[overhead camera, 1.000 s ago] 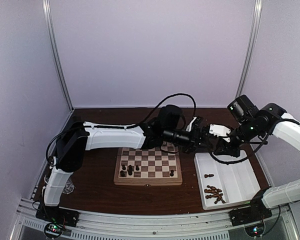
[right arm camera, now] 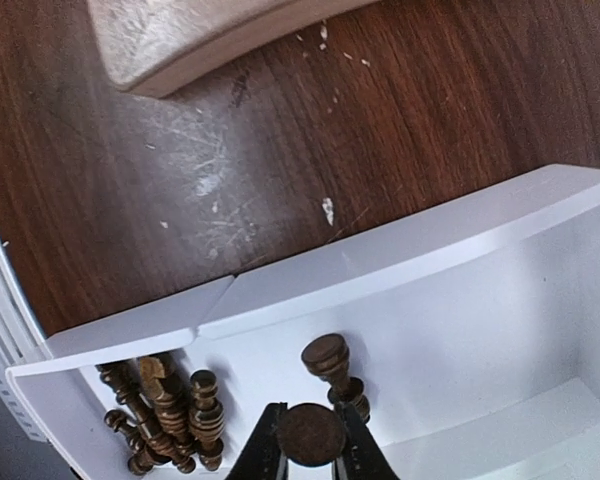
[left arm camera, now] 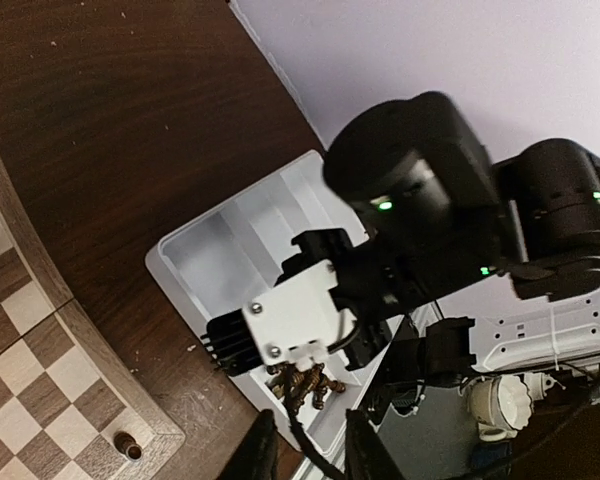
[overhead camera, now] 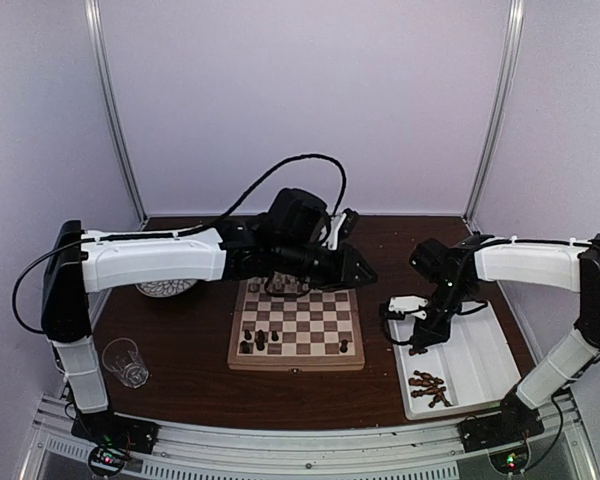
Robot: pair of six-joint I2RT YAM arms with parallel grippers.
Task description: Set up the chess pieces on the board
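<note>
The chessboard [overhead camera: 290, 352] holds several dark and light pieces. In the white tray [overhead camera: 470, 370], dark pieces lie in a group [right arm camera: 170, 410], with a single piece [right arm camera: 330, 365] apart. My right gripper is low over the tray; a round dark piece top sits between its fingertips, whether gripped I cannot tell. My left gripper [overhead camera: 350, 265] is raised over the board's back right, partly hiding it; in the left wrist view its fingers [left arm camera: 262, 445] stand apart at the bottom edge, with no piece visible between them.
A glass [overhead camera: 128, 365] stands at the left, and a patterned bowl [overhead camera: 165, 287] behind it. My right arm occupies the space over the tray. The table's front middle and back right are clear.
My left gripper has moved left and up, away from the right one. My right gripper has come down and leftward into the tray, near the single piece.
</note>
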